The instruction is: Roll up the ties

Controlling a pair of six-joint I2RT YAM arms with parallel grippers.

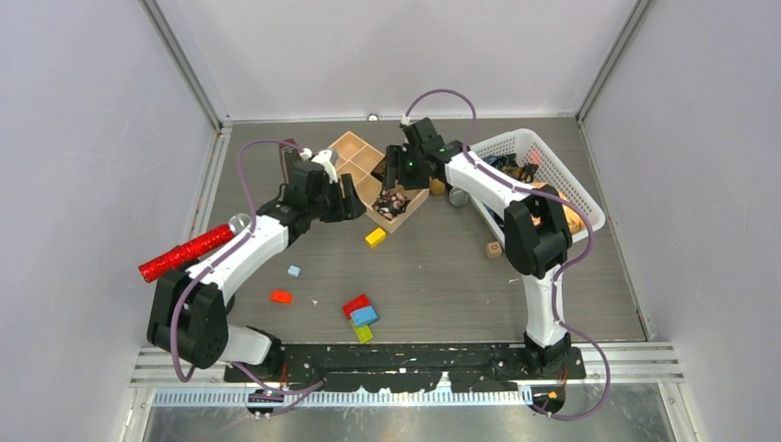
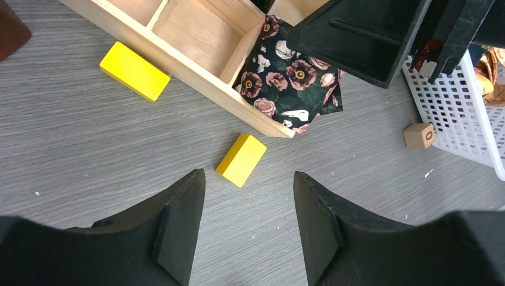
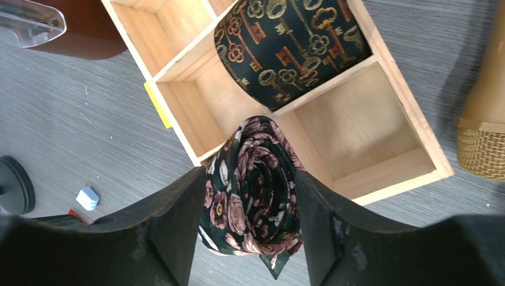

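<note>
A rolled floral tie (image 3: 238, 208) sits in the near corner of the wooden divided box (image 1: 410, 210), spilling over its wall. A dark key-patterned tie (image 3: 292, 47) fills the neighbouring compartment. My right gripper is over the floral tie, fingers apart on either side of it; whether they touch it is unclear. My left gripper hovers left of the box, fingers apart in the left wrist view, with nothing visible held between them.
A white basket (image 1: 580, 212) with more cloth stands right of the box. Yellow blocks (image 2: 241, 159), a red glittery tube (image 1: 184, 253) and small blocks lie around. The front middle of the table is mostly clear.
</note>
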